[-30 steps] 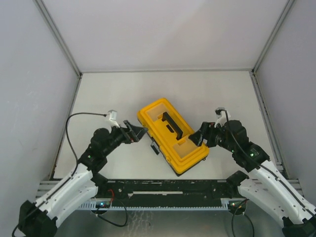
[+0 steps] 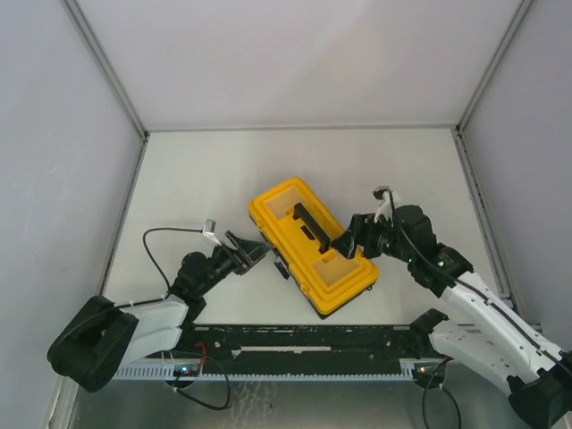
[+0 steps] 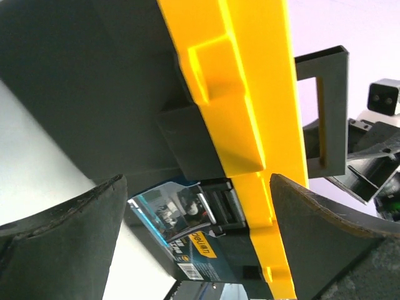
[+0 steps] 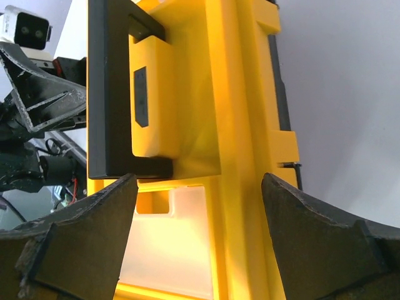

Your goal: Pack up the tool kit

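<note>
The yellow-lidded tool kit [image 2: 288,249] lies closed and slanted on the table, its black handle [image 2: 312,227] raised from the lid. At its left long side my left gripper [image 2: 266,246] stands open. In the left wrist view, the black front wall with a latch [image 3: 194,140] and a printed label [image 3: 194,250] shows between its spread fingers. Over the lid's right side, near the handle's lower end, is my right gripper [image 2: 340,248], part open. The right wrist view has the lid's long edge [image 4: 234,187] between its fingers, with the handle [image 4: 109,94] beyond; contact cannot be made out.
Bare white table [image 2: 201,165] surrounds the kit, with free room behind and to both sides. A dark rail [image 2: 295,353] runs along the front edge. No loose tools show on the table.
My left gripper has shifted slightly right and forward against the kit's side, its arm swinging round. The right gripper has moved left over the lid. The kit has stayed in place.
</note>
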